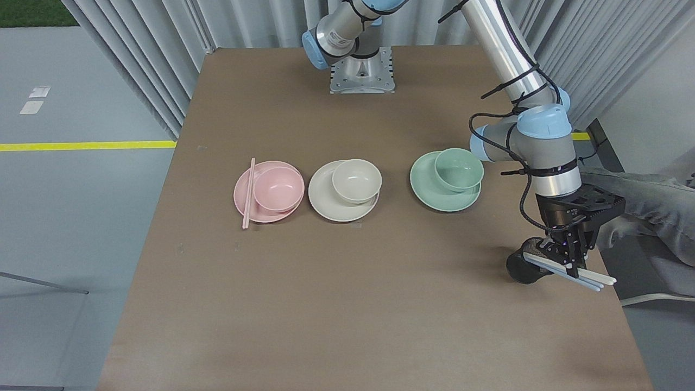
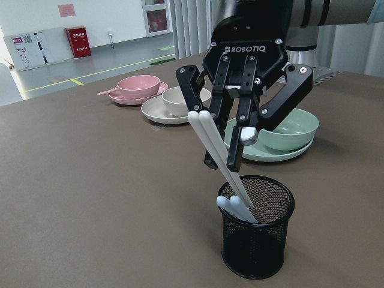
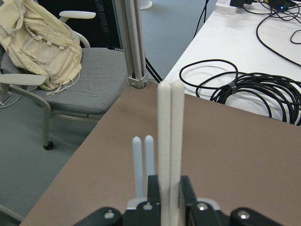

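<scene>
A black mesh pen holder stands near the table's right edge, pale blue chopsticks resting in it. Right over it is my gripper, with a pair of white chopsticks between its fingers; their lower ends are at the holder's mouth, partly hidden by it. Pink chopsticks rest on a pink plate beside a pink bowl. A white bowl on a white plate and a green bowl on a green plate stand farther right.
The brown table is clear across the front and middle. My arm's base is at the back. Beyond the right edge is a chair, and beyond the front edge a white desk with coiled cables.
</scene>
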